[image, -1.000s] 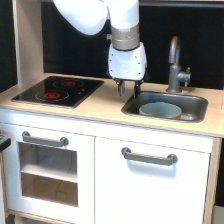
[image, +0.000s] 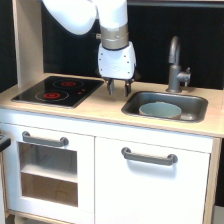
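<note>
My gripper hangs just above the wooden counter, between the black stovetop on the left and the sink on the right. Its two dark fingers stand apart, and nothing shows between them. A grey-green bowl lies in the dark sink basin, to the right of the gripper and clear of it.
A dark faucet rises behind the sink. The black stovetop has two red burner rings. Free counter lies between stovetop and sink. Below are a closed white door and an oven front with a window.
The arm and gripper have moved left, away from the sink's edge. The bowl, faucet and cabinet doors look the same.
</note>
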